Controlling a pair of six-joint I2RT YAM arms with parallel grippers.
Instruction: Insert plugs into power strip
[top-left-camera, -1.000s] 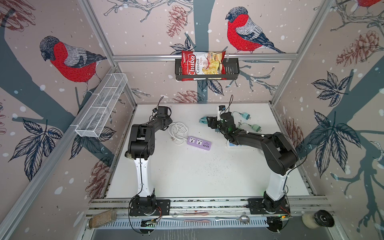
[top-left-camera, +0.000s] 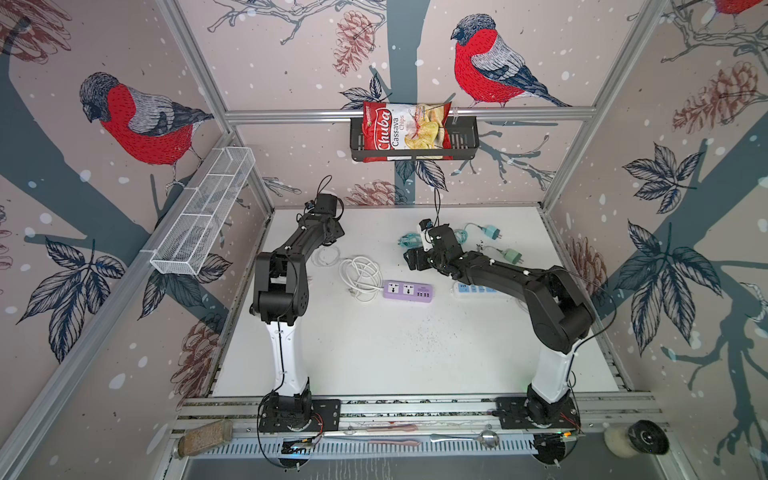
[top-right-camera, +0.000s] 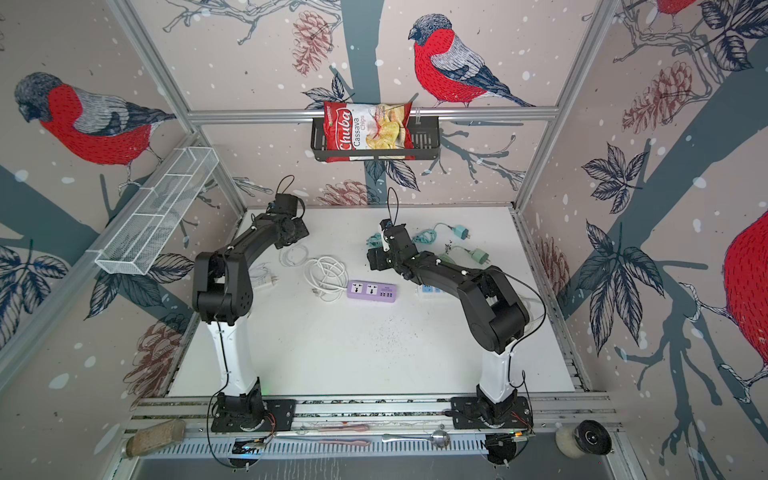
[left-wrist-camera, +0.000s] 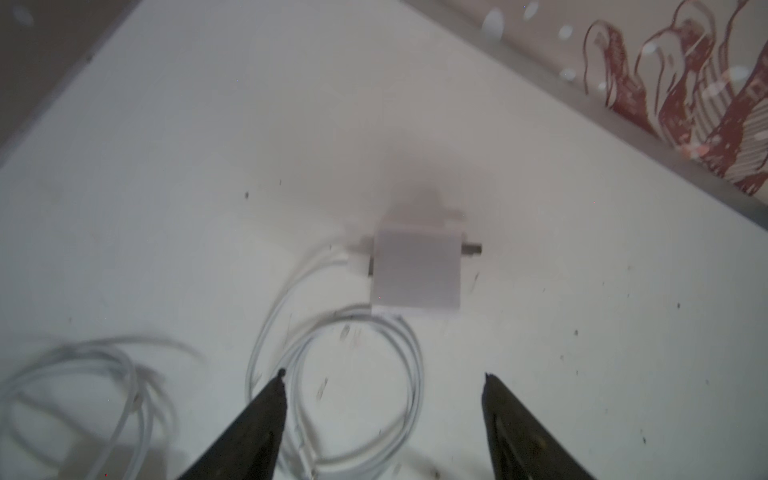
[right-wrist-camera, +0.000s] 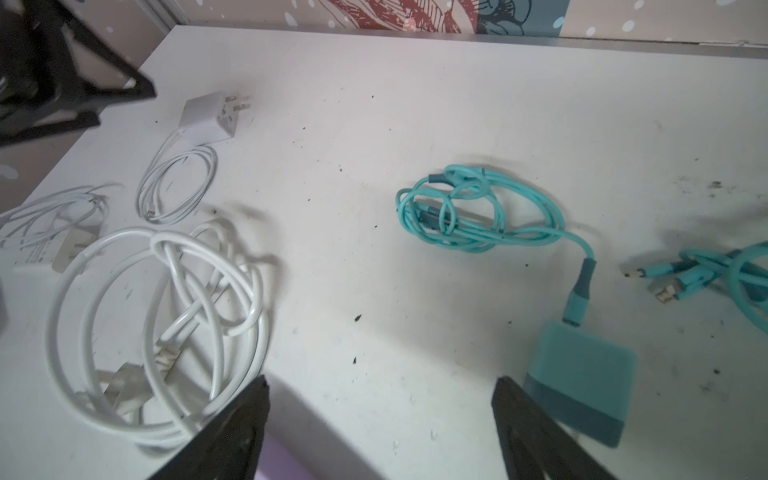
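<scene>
The purple power strip (top-left-camera: 408, 290) lies mid-table, its sockets facing up, with its coiled white cord (top-left-camera: 361, 277) on its left. In the left wrist view a white charger plug (left-wrist-camera: 416, 268) lies beyond my left gripper, prongs pointing right; the fingers are open and empty. My right gripper hangs above the table behind the strip, also open, nothing between its fingers. A teal charger (right-wrist-camera: 580, 380) with a coiled cable lies close to its right finger. Two more teal plugs (top-left-camera: 491, 232) (top-left-camera: 512, 256) rest at the back right.
A blue-socketed white strip (top-left-camera: 477, 289) lies partly under the right arm. Another white adapter (right-wrist-camera: 60, 249) sits at the left, near the white cord. A wire basket (top-left-camera: 204, 212) hangs on the left wall. The front of the table is clear.
The purple strip has shifted right and turned straighter, its cord shifting too. My left gripper has moved toward the back, uncovering a thin white cable. The right gripper has come slightly forward and left.
</scene>
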